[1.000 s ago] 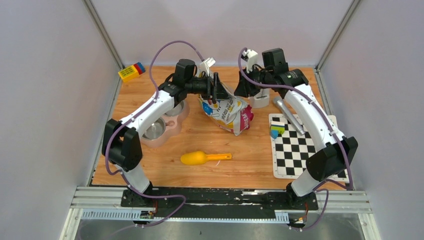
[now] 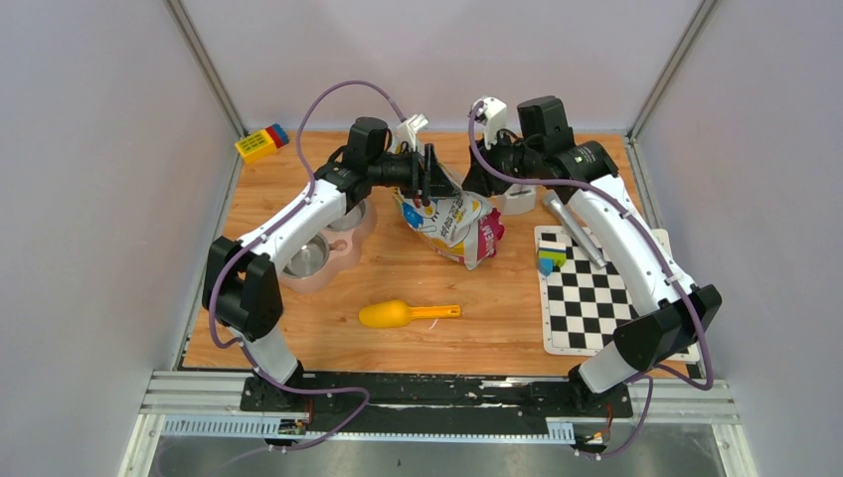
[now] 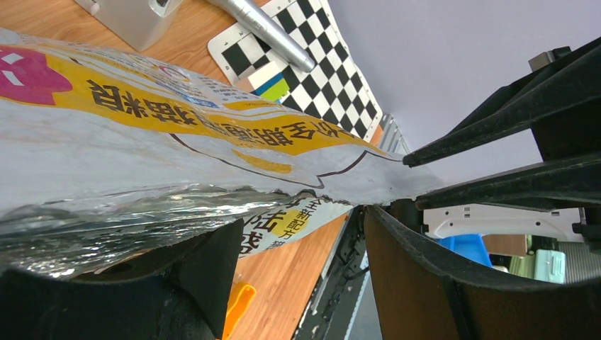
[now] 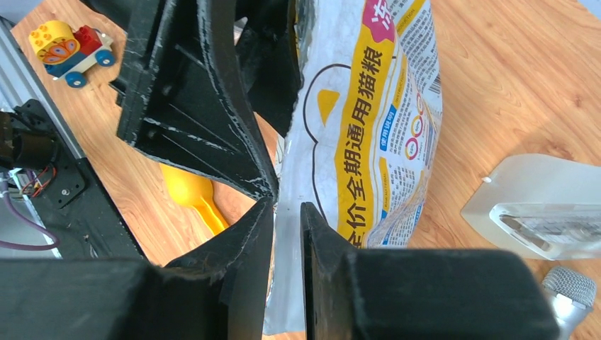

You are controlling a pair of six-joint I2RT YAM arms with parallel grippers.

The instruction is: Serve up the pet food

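The printed food bag [image 2: 467, 234] stands at mid-table, its silver lining and mouth edge showing in the left wrist view. My left gripper is partly open at the bag's mouth; whether film lies between its fingers is unclear. At the bag's top right edge, my right gripper has its fingers a little apart, with the white edge [image 4: 290, 234] of the bag showing between them. A yellow scoop [image 2: 388, 314] lies on the bare wood. Two metal bowls [image 2: 306, 257] sit in a pink holder [image 2: 348, 258] on the left, partly behind the left arm.
Behind the bag on the right is a translucent white container [image 4: 524, 205]. A silver microphone [image 2: 574, 229] lies with its handle on the checkered board [image 2: 587, 308], which carries a small block piece [image 2: 551, 256]. A toy car [image 2: 261, 142] stands at the back left. The front middle is mostly clear.
My right gripper came slightly left at the bag's edge. The left arm, bag and scoop look unmoved.
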